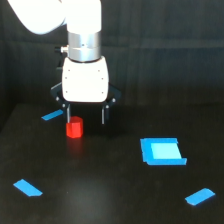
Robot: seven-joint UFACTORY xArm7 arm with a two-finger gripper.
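A small red hexagonal block (75, 128) stands on the dark table at the left of the camera view. Near it hangs my gripper (86, 118), pointing down with its fingers spread wide. The block shows low and toward the left side of the gap, near the left finger. Whether the fingertips reach down beside the block or stay above it, I cannot tell. Nothing is gripped.
A pale square patch (164, 151) framed in blue tape lies flat at the right. Blue tape strips mark the table at front left (27, 187), front right (200, 197) and back left (52, 115). The middle of the table is clear.
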